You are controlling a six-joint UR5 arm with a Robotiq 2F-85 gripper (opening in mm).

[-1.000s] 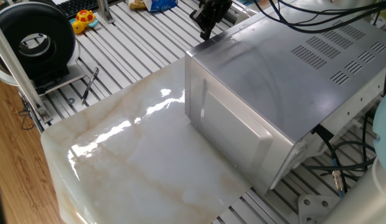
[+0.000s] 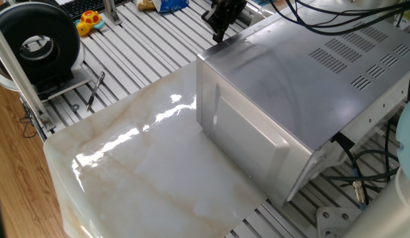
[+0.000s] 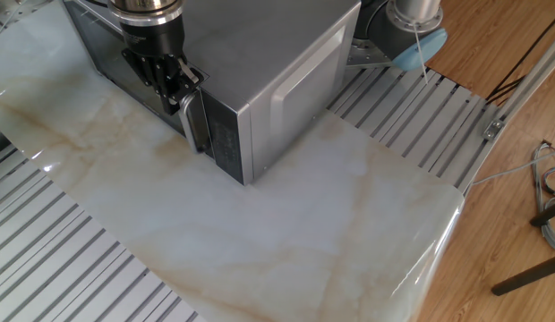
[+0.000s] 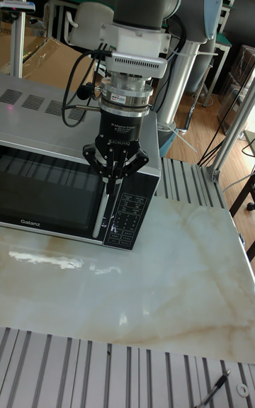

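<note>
A silver microwave (image 2: 278, 79) with a dark glass front (image 4: 45, 196) stands on a marbled sheet, its door shut against the body. The upright silver door handle (image 4: 100, 207) runs beside the keypad (image 4: 129, 215). My gripper (image 4: 111, 179) points down at the handle's upper end. In the second exterior view the gripper (image 3: 177, 104) is right against the top of the handle (image 3: 195, 125). Whether its fingers grip the handle or only stand beside it cannot be made out. Only the tip of the gripper (image 2: 218, 34) shows past the microwave in the first exterior view.
The marbled sheet (image 3: 286, 233) is bare in front of and beside the microwave. A pen (image 2: 96, 90), a black spool (image 2: 36, 43) and a toy turtle (image 2: 90, 22) are on the slatted table. Black cables (image 2: 344, 26) hang over the microwave's top.
</note>
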